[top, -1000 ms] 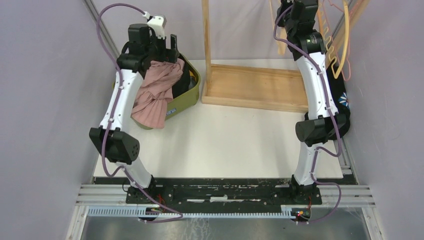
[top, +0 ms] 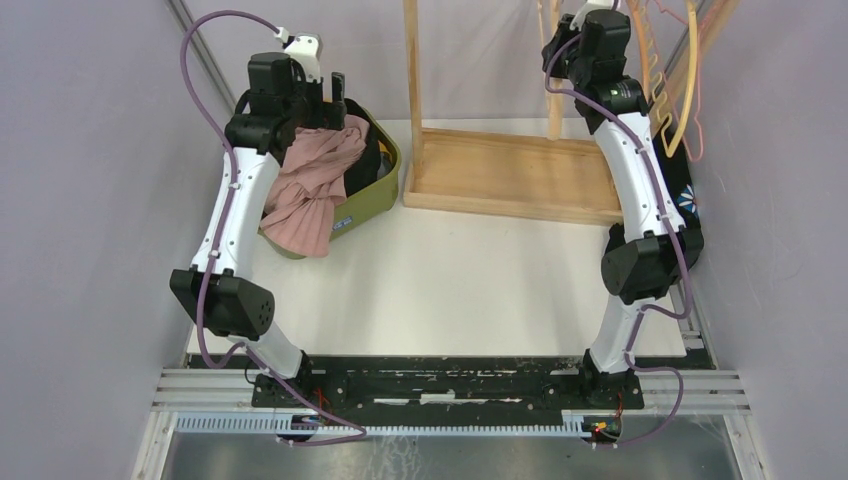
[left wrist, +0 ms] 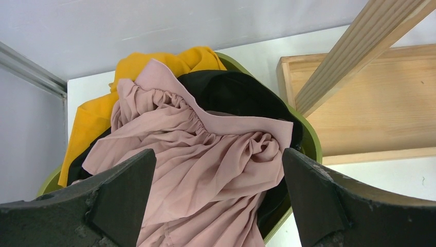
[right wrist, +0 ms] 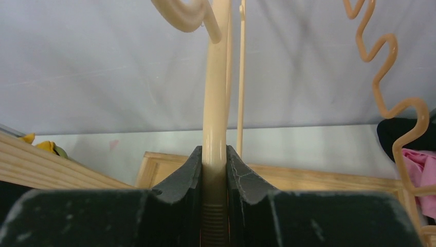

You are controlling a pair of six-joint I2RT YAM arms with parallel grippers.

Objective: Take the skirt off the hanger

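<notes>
In the top view my left gripper [top: 335,100] hangs over the green basket [top: 368,205]. The left wrist view shows its fingers open above a pink skirt [left wrist: 205,175], which lies in the basket on black and yellow cloth. My right gripper is high at the wooden rack on the right, shut on a beige hanger [right wrist: 215,98]. No skirt shows on that hanger in the right wrist view.
The wooden rack's base [top: 500,205] stands at the back centre-right, with more hangers [top: 688,100] at the right. Dark clothing [top: 685,180] lies right of it. The white table [top: 460,290] is clear in front.
In the top view the left arm has moved slightly left. The right arm has shifted a little right and toward the front, near the rack.
</notes>
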